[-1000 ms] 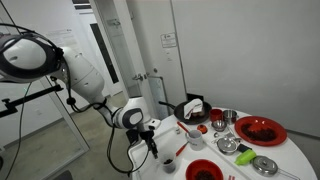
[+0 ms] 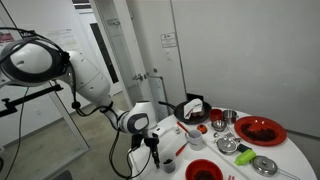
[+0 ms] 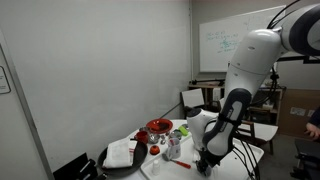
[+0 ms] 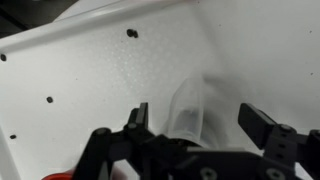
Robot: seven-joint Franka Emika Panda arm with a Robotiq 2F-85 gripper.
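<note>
My gripper is open in the wrist view, its dark fingers (image 4: 257, 125) set wide apart. A pale, narrow, shiny object (image 4: 187, 105) lies within the span between them; its lower end is hidden behind the gripper body, so I cannot tell what it is. Beneath is a white tray-like surface (image 4: 90, 85) with small dark holes. Exterior view 1 shows the gripper (image 2: 153, 157) low over the table's near left, beside a light cup (image 2: 168, 166) with a dark inside. In exterior view 2 the fingers are hard to make out.
To the right of the gripper are a red bowl (image 2: 204, 170), a white cup (image 2: 195, 140), a lidded pan (image 2: 264, 165) and a green item (image 2: 245, 157). Farther back stand a large red plate (image 2: 260, 130) and a black pan (image 2: 194, 111) holding a white cloth.
My gripper has moved lower and slightly to the right in exterior view 1, closer to the light cup. The tableware has stayed put.
</note>
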